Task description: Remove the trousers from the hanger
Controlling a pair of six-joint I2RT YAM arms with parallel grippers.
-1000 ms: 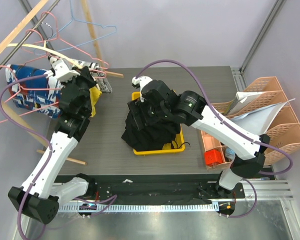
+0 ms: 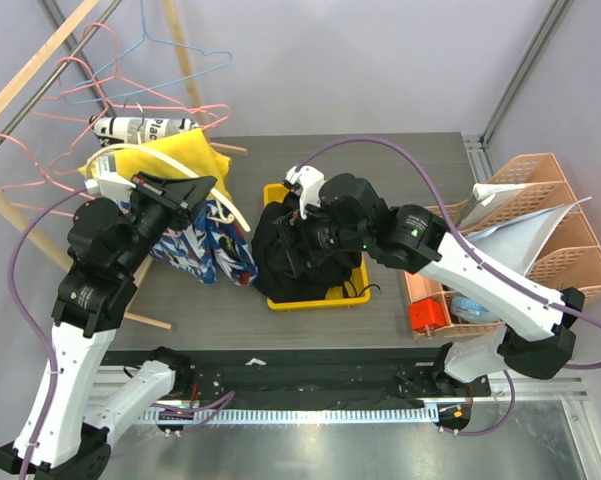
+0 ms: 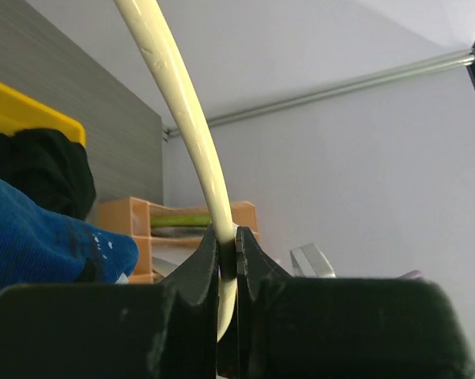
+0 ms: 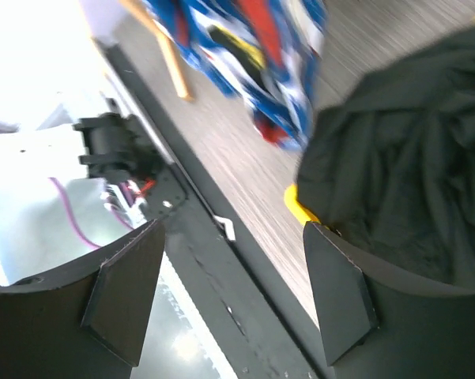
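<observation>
A cream hanger (image 2: 227,205) (image 3: 182,110) is gripped in my left gripper (image 2: 175,195), shut on its bar, with yellow cloth (image 2: 190,150) and blue patterned trousers (image 2: 220,260) (image 3: 47,245) (image 4: 261,71) hanging beside it, off toward the table's middle. My right gripper (image 2: 292,235) is open over the black cloth (image 2: 290,280) (image 4: 403,158) in the yellow tray (image 2: 315,303), near the trousers' lower end, with nothing visible between its fingers.
The wooden rack (image 2: 25,72) at left carries pink and blue hangers and a black-and-white garment (image 2: 140,128). Orange organisers (image 2: 570,270) with papers stand at right. Grey table (image 2: 400,150) is clear at the back.
My left gripper has carried the cream hanger and its blue patterned garment rightward, away from the rack, turning them. The right gripper has shifted slightly right.
</observation>
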